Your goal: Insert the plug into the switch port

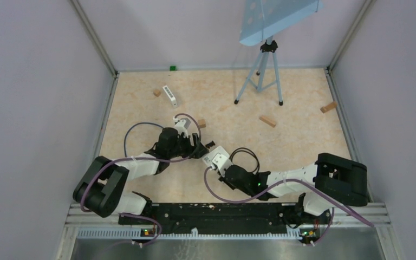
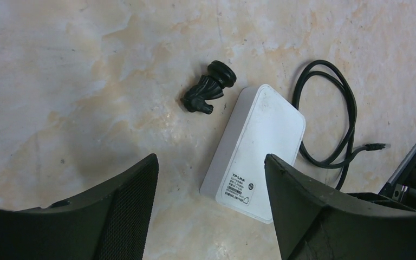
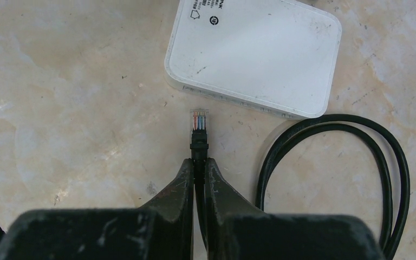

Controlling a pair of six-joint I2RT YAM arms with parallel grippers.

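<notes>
In the right wrist view a black network cable with a clear plug is pinched by my right gripper, which is shut on it just behind the plug's boot. The plug points at the side of the white switch, apart from it by a small gap. Seen from the left wrist, the switch lies with its label up; its ports are hidden there. My left gripper is open, its fingers spread, the right one overlapping the switch in view. Nothing is held in it.
A small black fitting lies beside the switch. Loops of the black cable rest by the switch's other end. Farther back are wooden blocks, a white power strip and a tripod. A blue cable curves at the left.
</notes>
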